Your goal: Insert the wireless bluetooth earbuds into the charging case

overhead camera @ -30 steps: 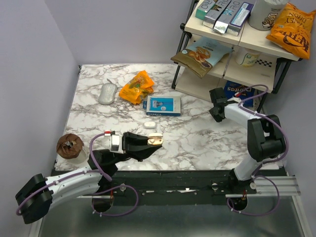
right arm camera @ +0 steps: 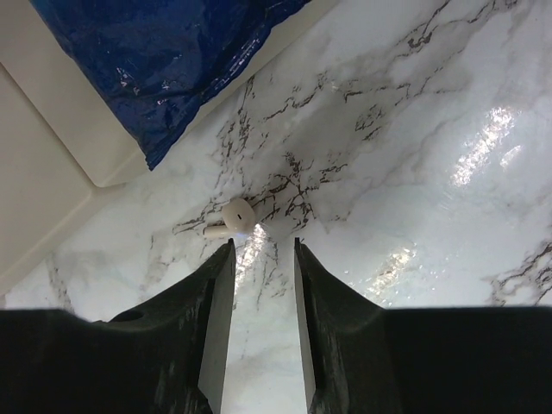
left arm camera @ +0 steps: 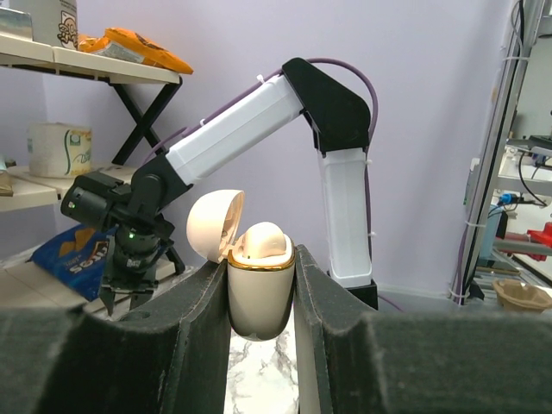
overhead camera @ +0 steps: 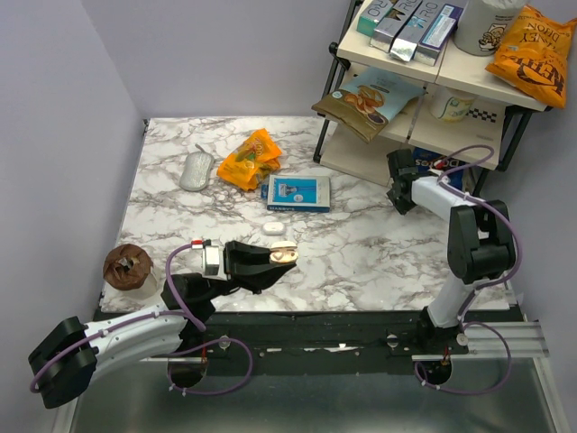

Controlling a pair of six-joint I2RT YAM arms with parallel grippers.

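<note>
My left gripper (overhead camera: 270, 257) is shut on the open, cream and gold charging case (left arm camera: 259, 293), held upright with its lid (left arm camera: 211, 224) tipped back. A rounded cream piece (left arm camera: 263, 240) shows in the case's top. In the right wrist view, a loose white earbud (right arm camera: 239, 216) lies on the marble table near the shelf's base. My right gripper points down just short of that earbud, its fingers apart with nothing between them.
A blue snack bag (right arm camera: 164, 69) sits on the bottom shelf board (right arm camera: 26, 147). On the table (overhead camera: 352, 262) are a flat blue box (overhead camera: 297, 193), an orange bag (overhead camera: 248, 162) and a small white object (overhead camera: 273, 228). The middle front is clear.
My right arm has shifted slightly right and back toward the shelf in the top view. The left arm and the case have stayed still.
</note>
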